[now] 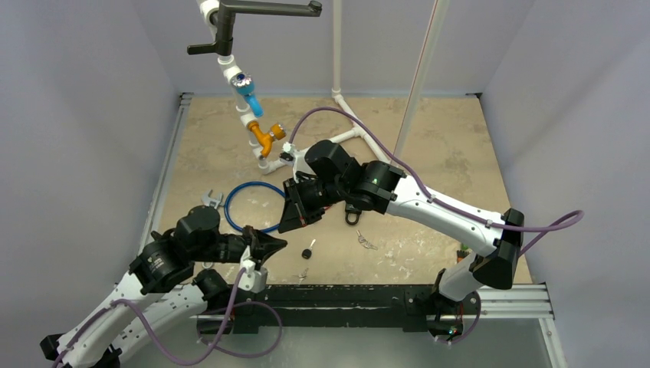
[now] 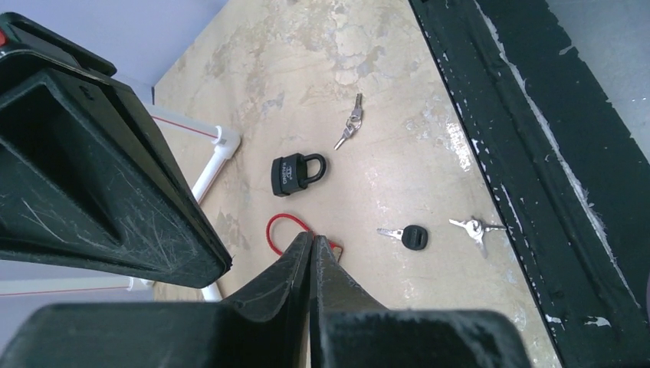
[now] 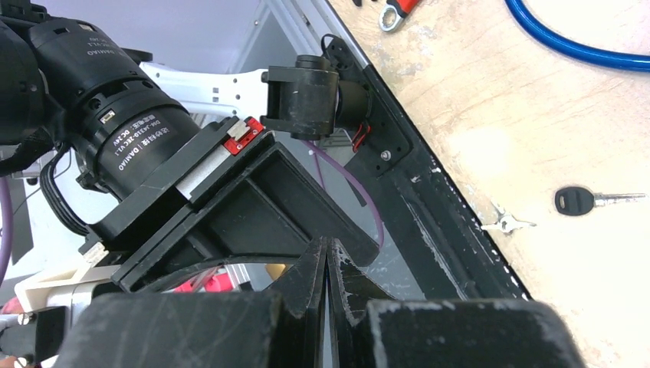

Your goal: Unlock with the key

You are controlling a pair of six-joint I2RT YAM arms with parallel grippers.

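The black padlock lies on the board in the left wrist view, its shackle closed. A black-headed key rests apart from it. One small silver bunch of keys lies near the padlock; another is by the board's front edge, also visible in the top view. My left gripper is shut above the board, nothing visible between its fingertips. Close beside it, my right gripper is shut too, with nothing showing between its fingers.
Behind the grippers lie a blue hose ring and a wrench. A red loop rests near the padlock. White pipes with an orange tap stand further back. The right half of the board is mostly clear.
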